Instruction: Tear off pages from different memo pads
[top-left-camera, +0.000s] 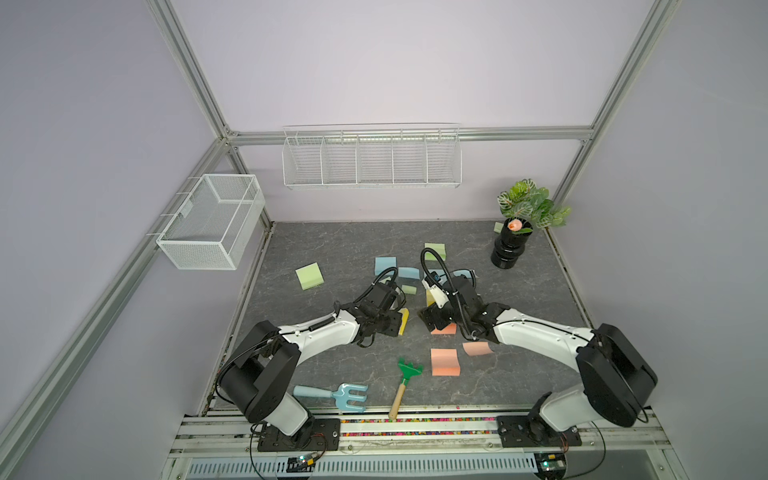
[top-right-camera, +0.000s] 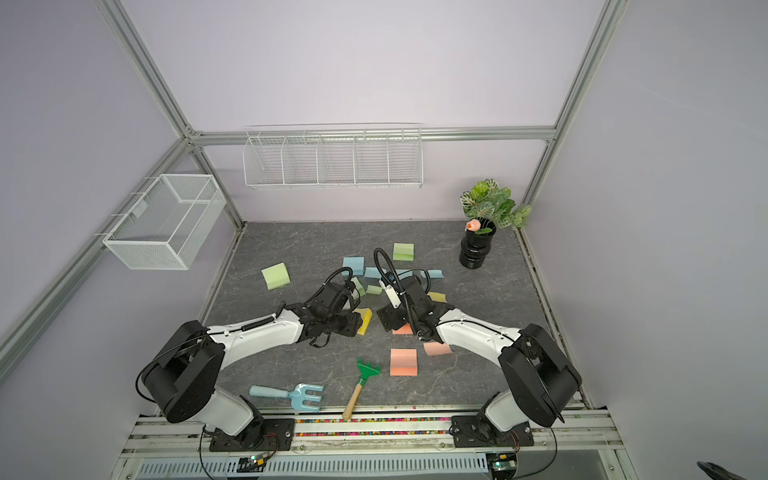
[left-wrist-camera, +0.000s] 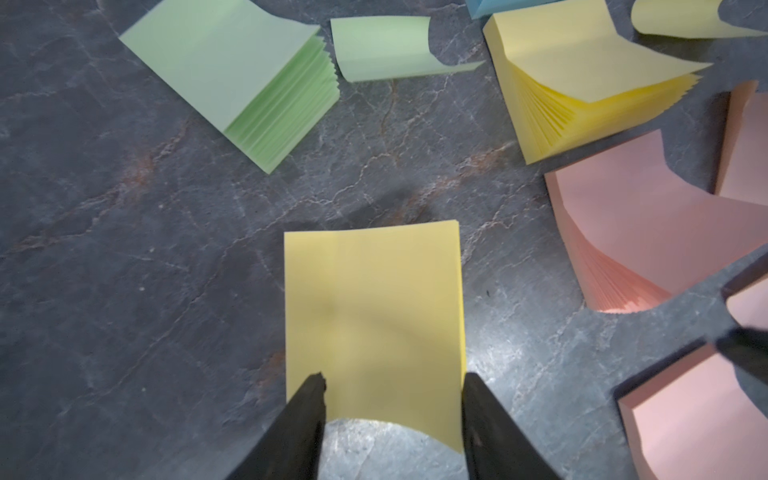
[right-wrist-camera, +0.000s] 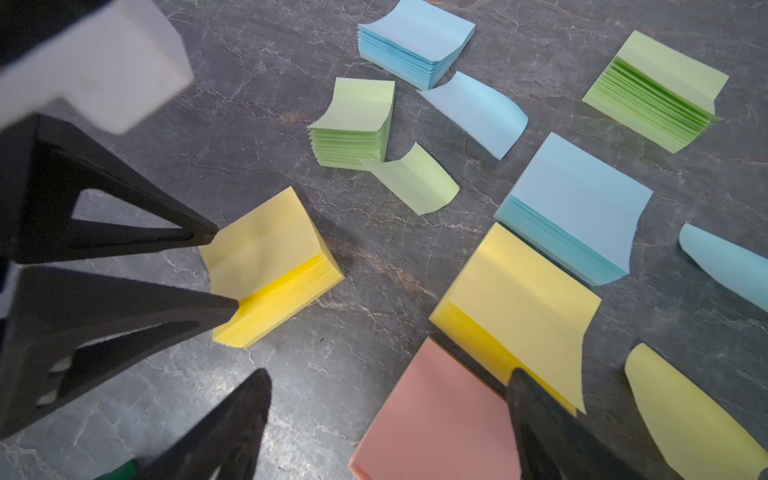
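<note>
A yellow memo pad (left-wrist-camera: 372, 312) lies beneath my open left gripper, whose fingers straddle its near edge, one close to the lifted corner of the top page. In the right wrist view this pad (right-wrist-camera: 272, 248) has the left fingers at its side. My right gripper is open above a pink pad (right-wrist-camera: 432, 408), beside another yellow pad (right-wrist-camera: 520, 304). Green pads (right-wrist-camera: 352, 120), blue pads (right-wrist-camera: 576, 208) and a second pink pad (top-left-camera: 445, 361) lie around them, with loose curled sheets (right-wrist-camera: 472, 112) between.
A green rake (top-left-camera: 408, 372) and a blue garden fork (top-left-camera: 349, 396) lie at the front. A potted plant (top-left-camera: 508, 248) stands back right. Wire baskets (top-left-camera: 209, 232) hang on the walls. The table's back left is mostly clear.
</note>
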